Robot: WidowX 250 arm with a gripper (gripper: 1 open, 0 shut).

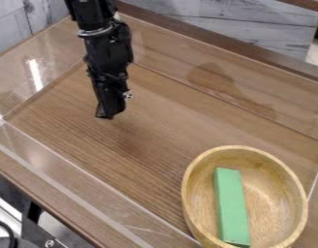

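Note:
My black gripper (108, 102) hangs over the left half of the wooden table, pointing down. It looks shut, and I see nothing held between its fingers, though the dark tip is small and hard to make out. At the lower right, a green block (231, 205) lies in a round, cream-coloured bowl (205, 174), well apart from the gripper.
The wooden table (174, 126) is clear across its middle and back. A raised wooden edge (252, 60) runs along the back, with pale grey boards behind it. Dark items and cables sit off the table at the lower left.

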